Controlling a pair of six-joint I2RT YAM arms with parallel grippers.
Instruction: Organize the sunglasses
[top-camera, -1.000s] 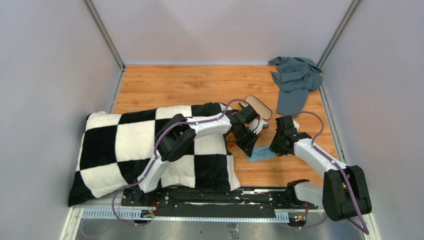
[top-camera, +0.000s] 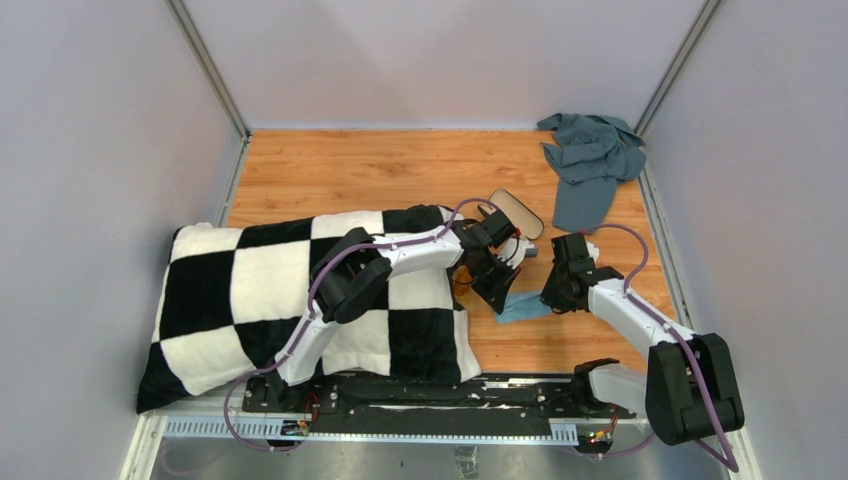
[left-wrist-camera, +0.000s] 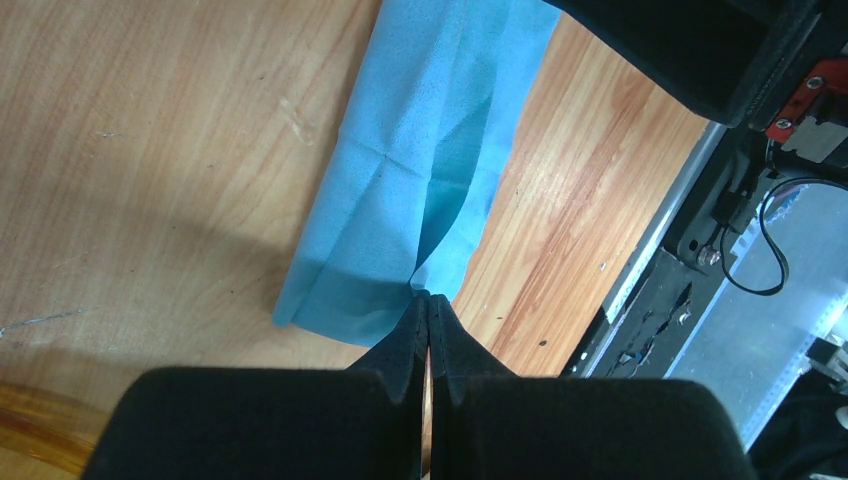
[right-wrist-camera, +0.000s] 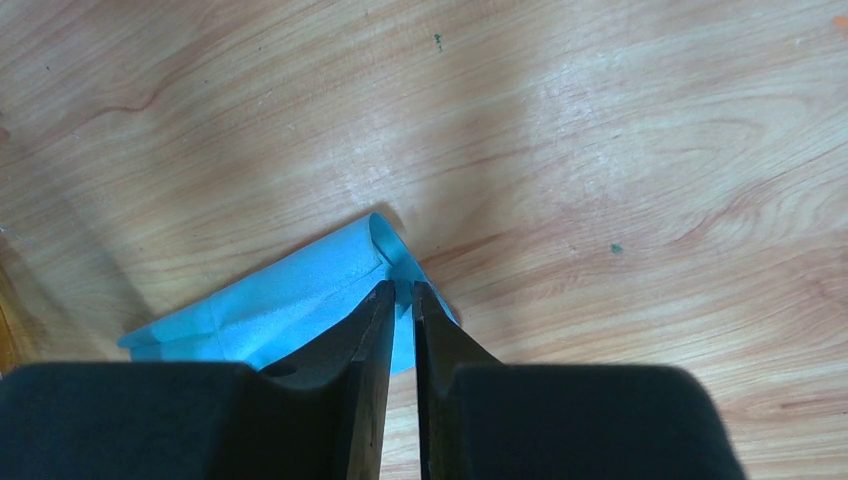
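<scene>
A folded blue cloth (top-camera: 524, 307) lies on the wooden table between my two grippers. My left gripper is shut, its tips at one end of the cloth; whether any fabric is pinched between them cannot be made out. At the other end, my right gripper stands slightly open, with a narrow gap between its fingertips over the cloth's edge. Something amber and glossy, perhaps the sunglasses (top-camera: 462, 280), sits partly hidden beneath the left arm. A tan, rounded case-like piece (top-camera: 518, 213) lies behind the left gripper.
A black-and-white checkered blanket (top-camera: 270, 283) covers the table's left side. Crumpled grey-green fabric (top-camera: 594, 160) lies at the back right. A small grey item (top-camera: 530, 253) is beside the left wrist. Bare wood extends along the back.
My right gripper has shifted very slightly to the right, away from the cloth's middle. The left arm and the cloth look the same.
</scene>
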